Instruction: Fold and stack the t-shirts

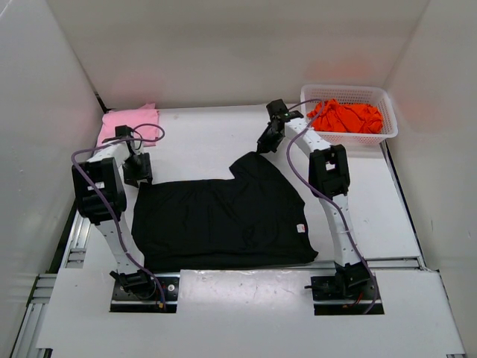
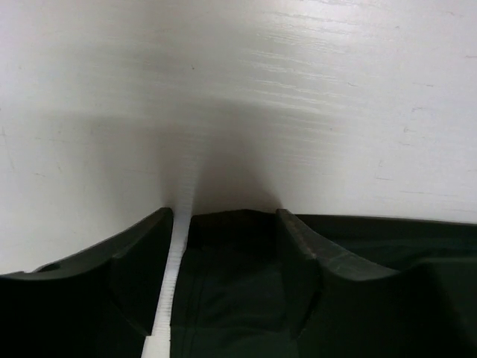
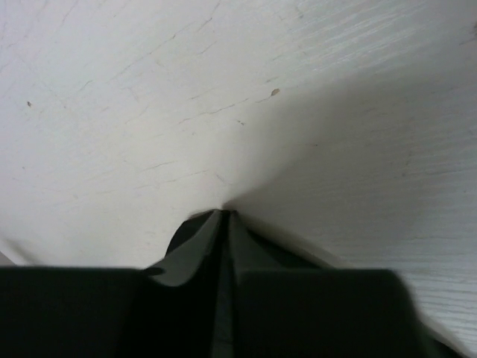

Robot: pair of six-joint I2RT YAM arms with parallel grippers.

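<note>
A black t-shirt (image 1: 216, 224) is spread on the white table, doubled lengthwise, its sleeve pointing up and left. My right gripper is shut on the sleeve's tip, with dark cloth (image 3: 195, 225) bunched around its fingers. At the shirt's upper-left corner, my left gripper is partly open. Its fingers (image 2: 145, 246) stand apart, and the shirt's corner (image 2: 231, 231) lies between them, not pinched. A folded pink shirt (image 1: 133, 119) rests at the back left, partly behind the left arm.
At the back right stands a white basket (image 1: 350, 92) with crumpled orange cloth (image 1: 346, 117) inside. Bare table (image 1: 201, 142) lies between the pink shirt and the right gripper. Walls (image 1: 223, 52) rise at the back and sides.
</note>
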